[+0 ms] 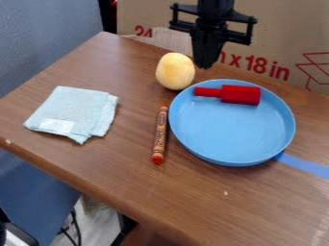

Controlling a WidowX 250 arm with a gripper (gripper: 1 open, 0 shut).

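Note:
My black gripper [206, 43] hangs above the back left of the blue plate, in front of the cardboard; whether its fingers are apart is unclear. A red object [238, 94] lies on the blue plate [225, 135] near its back rim. A yellow round object [175, 70] sits behind the plate's left side, below and left of my gripper. An orange stick [161, 133] lies left of the plate, and a folded light-blue cloth [71, 112] lies on the left of the table.
The wooden table [103, 178] is clear at the front and back left. A cardboard box [290, 43] stands along the back. Blue tape [302, 165] runs right of the plate. The table's left edge drops to the floor.

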